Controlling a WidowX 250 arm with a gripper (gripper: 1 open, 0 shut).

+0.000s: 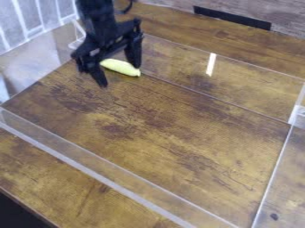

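Observation:
My black gripper (110, 65) is at the upper left of the camera view, motion-blurred, with its fingers spread apart and pointing down. A pale yellow-green elongated object (121, 68) lies on the wooden surface just behind the fingers, partly hidden by them. I cannot tell whether the gripper touches it; nothing shows held between the fingers.
A clear-walled enclosure (143, 208) surrounds the wooden work surface (179, 142), whose middle and front are bare. A white slatted rail (24, 22) stands at the back left, and a dark slot (231, 19) is at the back right.

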